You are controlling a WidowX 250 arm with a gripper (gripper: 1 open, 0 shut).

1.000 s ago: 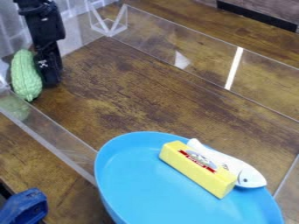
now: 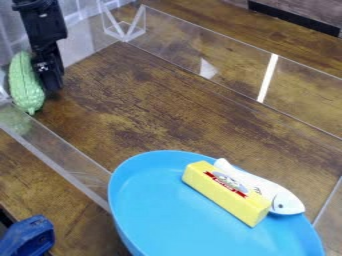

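Note:
My black gripper [image 2: 43, 62] is at the far left edge, beside a pale green ribbed object [image 2: 26, 84] that leans upright near the wall of the clear enclosure. The fingers are dark against a dark shadow, so whether they grasp the green object is unclear.
A blue round tray [image 2: 181, 226] at the front holds a yellow box [image 2: 225, 192] and a white fish-shaped item [image 2: 275, 191]. A blue object [image 2: 24, 239] lies at the lower left. The middle of the wooden floor [image 2: 160, 110] is clear.
My gripper and the green object have shifted slightly at the left edge; the rest is unchanged.

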